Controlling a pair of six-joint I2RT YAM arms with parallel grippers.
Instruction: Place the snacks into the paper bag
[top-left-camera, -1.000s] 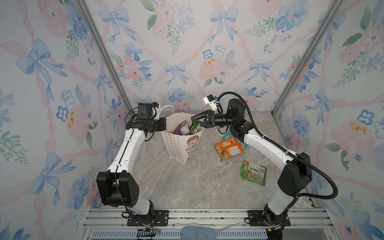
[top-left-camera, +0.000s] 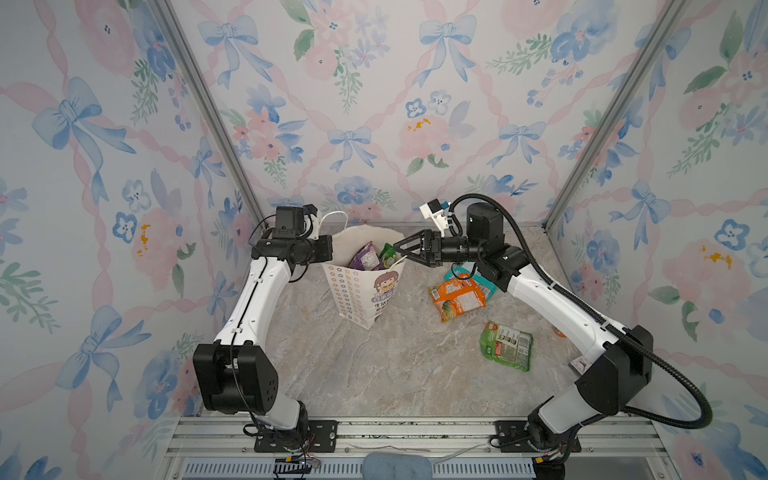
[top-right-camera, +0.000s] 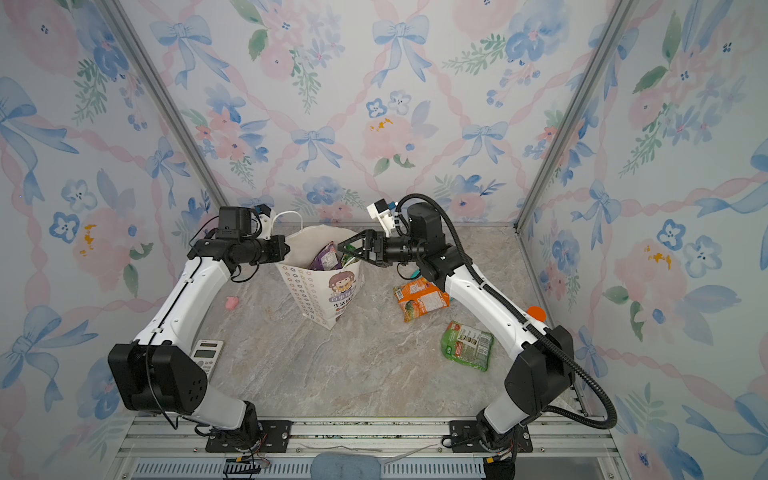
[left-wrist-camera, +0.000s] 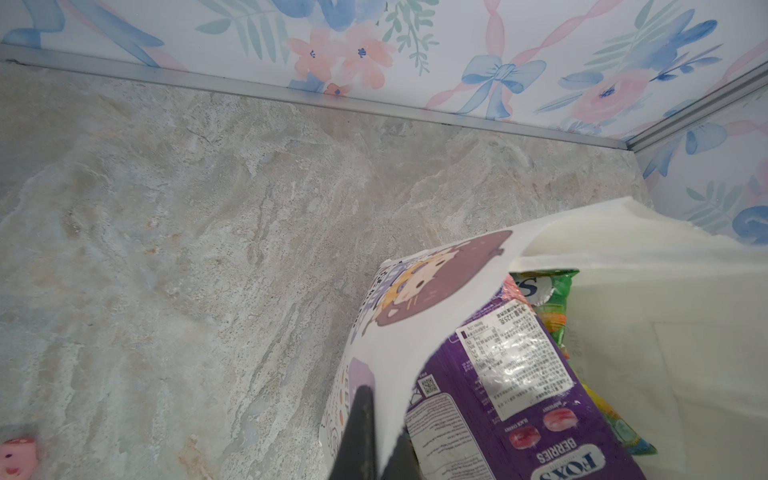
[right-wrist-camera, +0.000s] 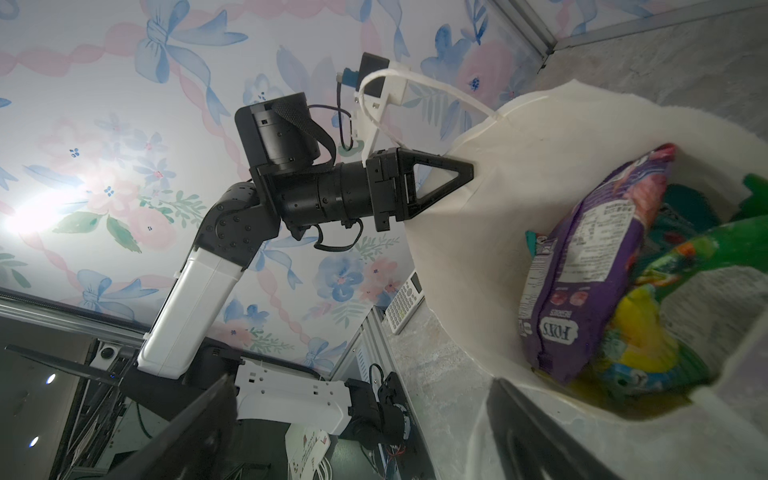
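Note:
The white printed paper bag (top-left-camera: 364, 292) stands upright with its mouth open. Inside show a purple snack pack (right-wrist-camera: 596, 264) and green-and-yellow packs (right-wrist-camera: 688, 304). My left gripper is shut on the bag's left rim, the thin paper running between its fingers. At the right rim, my right gripper (top-left-camera: 409, 248) is open, its blurred fingers (right-wrist-camera: 520, 436) wide apart with nothing held between them. On the table to the right lie an orange pack (top-left-camera: 458, 298), a teal pack (top-left-camera: 485, 281) partly under it, and a green pack (top-left-camera: 506, 345) nearer the front.
One bag handle (right-wrist-camera: 436, 80) arches up at the left rim; the other handle (right-wrist-camera: 728, 420) is close to my right gripper. A calculator (top-right-camera: 206, 356) and a small pink object (top-right-camera: 232, 303) rest at the left. Bare table (top-left-camera: 400, 368) lies in front of the bag.
My right gripper has moved a little right and lower, back from above the bag's mouth toward its right rim. The left arm, the bag and the packs on the table look unmoved.

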